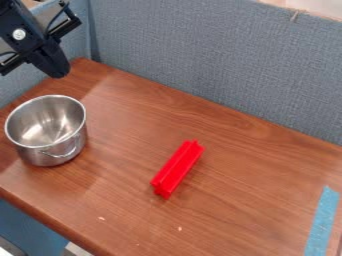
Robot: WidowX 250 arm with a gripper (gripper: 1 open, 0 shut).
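A black gripper (pixel 40 40) is at the top left, above the back-left part of the wooden table and partly cut off by the picture's edge; whether it is open or shut is unclear. Below it, near the left edge, a steel pot (pixel 48 140) stands upright. A red elongated object (pixel 177 168) lies diagonally on the table, right of the pot and well apart from it.
Grey padded walls (pixel 201 55) border the table (pixel 254 190) at the back and left. A light blue strip (pixel 322 222) lies at the lower right. The table's middle and right are largely clear; its front-left edge is at the bottom left.
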